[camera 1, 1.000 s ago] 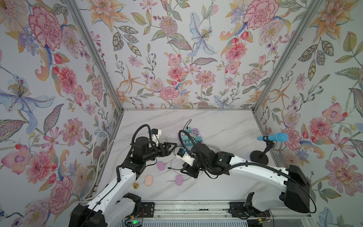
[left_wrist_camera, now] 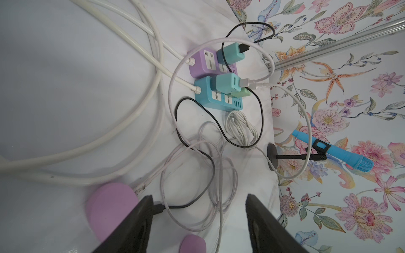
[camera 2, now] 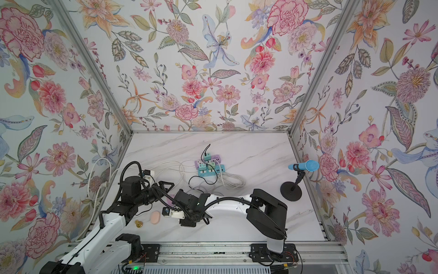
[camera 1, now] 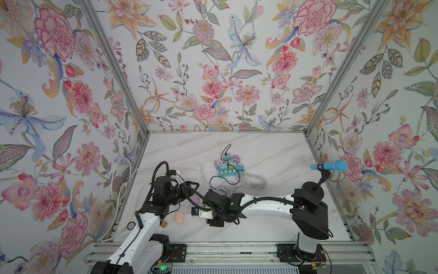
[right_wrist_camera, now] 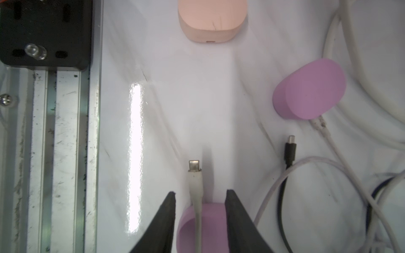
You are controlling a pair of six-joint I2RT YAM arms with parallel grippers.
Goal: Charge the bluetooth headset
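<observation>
A peach headset case (camera 1: pixel 179 217) lies near the table's front left; the right wrist view shows its end with a small port (right_wrist_camera: pixel 210 41). Below it there, a white cable with a metal-tipped plug (right_wrist_camera: pixel 195 179) rests on a purple holder (right_wrist_camera: pixel 215 227). My right gripper hovers over that plug and holder, fingers apart on either side, holding nothing. In the left wrist view my left gripper is open and empty. It hangs above the cables, a black cable's plug (left_wrist_camera: pixel 158 208) showing beside one finger.
A second purple holder (right_wrist_camera: pixel 314 88) has a pale cable; the black cable's tip (right_wrist_camera: pixel 290 147) lies nearby. Power strips (camera 1: pixel 230 165) with chargers stand farther back, and a blue microphone on a stand (camera 1: pixel 329 165) at right. The back right table is clear.
My right arm has swung left and toward the front, now covering the front purple holder in the top left view. The left arm has drawn back a little to the left and frontward.
</observation>
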